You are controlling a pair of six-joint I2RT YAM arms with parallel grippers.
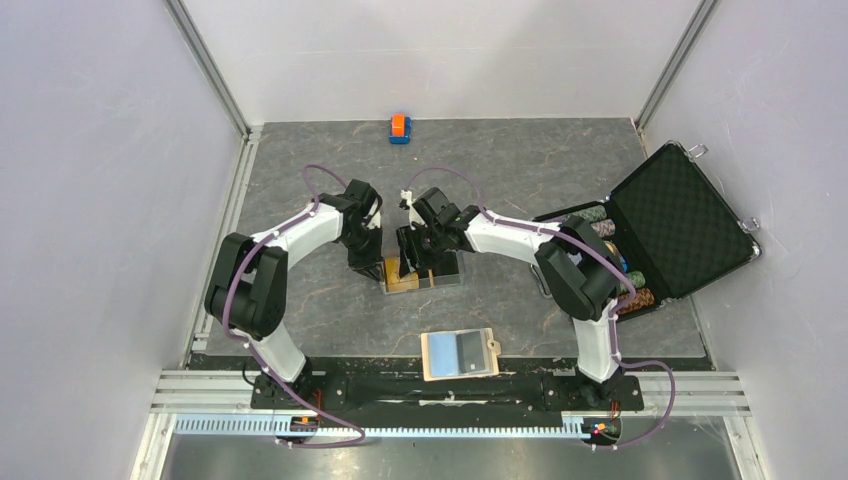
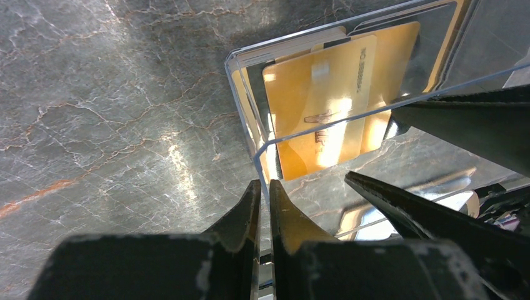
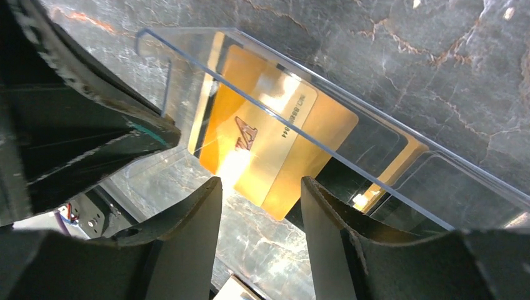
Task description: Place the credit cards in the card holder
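Observation:
A clear card holder [image 2: 240,103] lies on the grey tabletop. Gold cards, overlapping, lie in its left compartment, as the right wrist view also shows [image 3: 250,125]. My left gripper is shut on the clear wall at the holder's left end; its finger [image 3: 159,128] shows at the left of the right wrist view. Over the gold cards stands my right gripper, open, with no card between its fingers. From above, both grippers partly cover the holder, and dark material [image 1: 446,266] shows in its right part.
A small tray with blue and grey panels [image 1: 457,354] sits at the table's front edge. An open black case [image 1: 685,220] with several rolls stands at the right. An orange and blue object [image 1: 400,128] is at the back. The table's left rear is clear.

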